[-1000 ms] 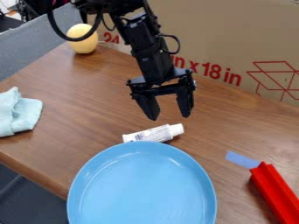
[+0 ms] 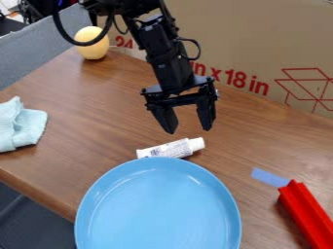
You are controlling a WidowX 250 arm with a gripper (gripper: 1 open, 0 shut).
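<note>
My black gripper [image 2: 188,121] hangs open over the middle of the wooden table, nothing between its fingers. Below it a white tube [image 2: 170,149] lies on its side just behind a blue plate [image 2: 158,216], which fills the lower middle of the view.
A light blue cloth [image 2: 16,124] is at the left edge, a yellow oval object [image 2: 92,44] at the back left, a red object [image 2: 307,214] at the front right beside blue tape [image 2: 270,177]. A cardboard panel [image 2: 260,53] borders the back. The table's right middle is clear.
</note>
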